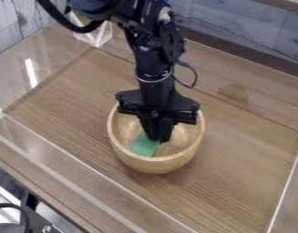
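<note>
A light wooden bowl (138,159) stands in the middle of the table, with a green object (144,146) lying inside it. The black arm comes down from the top centre, and its gripper (156,126) is low over the bowl, just above and beside the green object. The fingertips are dark and partly hidden by the gripper body, so I cannot tell whether they are open or shut, or touching the object.
Bare wooden table (54,118) surrounds the bowl, clear on both sides. Grey walls rise at the back. A clear plastic item is at the back left behind the arm, and a cable lies at the front left.
</note>
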